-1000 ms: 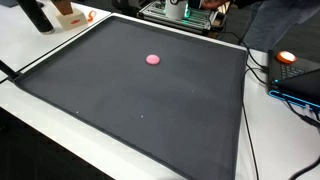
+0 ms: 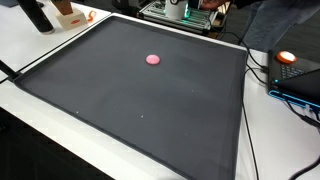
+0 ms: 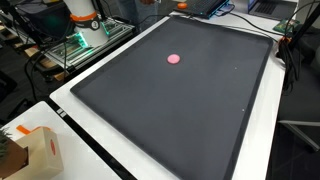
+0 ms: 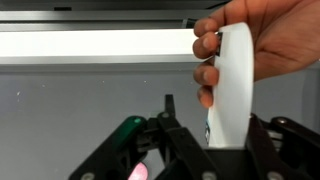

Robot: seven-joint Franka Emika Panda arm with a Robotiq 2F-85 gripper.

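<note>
In the wrist view, a person's hand (image 4: 274,38) holds a long white object (image 4: 234,82) by its upper part. The object's lower end reaches between the dark fingers of my gripper. Grey surface shows between the left finger and the white object, so the fingers stand open around it. Whether the right finger touches it, I cannot tell. A pink disc (image 2: 152,59) lies flat on the dark board (image 2: 130,100); its edge also peeks out below the gripper. Neither exterior view shows the gripper.
Apart from the pink disc (image 3: 173,58), the board (image 3: 165,110) is bare, with a white table border (image 3: 95,110) around it. Cables and a device with an orange light (image 2: 287,57) are at the right. Small items, including an orange-brown one (image 2: 70,20), stand at the back left.
</note>
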